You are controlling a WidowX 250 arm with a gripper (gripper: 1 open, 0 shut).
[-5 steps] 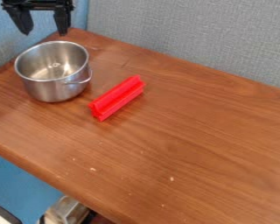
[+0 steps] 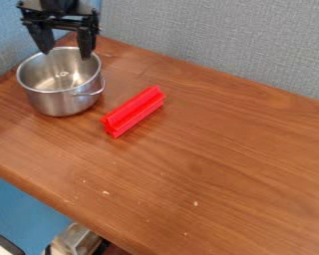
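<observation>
My gripper [image 2: 63,46] hangs open over the back rim of a steel pot [image 2: 59,98] at the upper left, its two black fingers spread apart. A red elongated object [image 2: 133,112] lies diagonally on the wooden table to the right of the pot, apart from it. Whether the fingertips touch the pot cannot be told from this view.
The wooden table [image 2: 235,169] is bare across the middle, right and front. A grey padded wall [image 2: 229,40] runs along its back. Metal hardware [image 2: 75,241] sits at the near left edge.
My gripper has come down from the top edge of the view toward the pot, staying open. The pot and the red object have not moved.
</observation>
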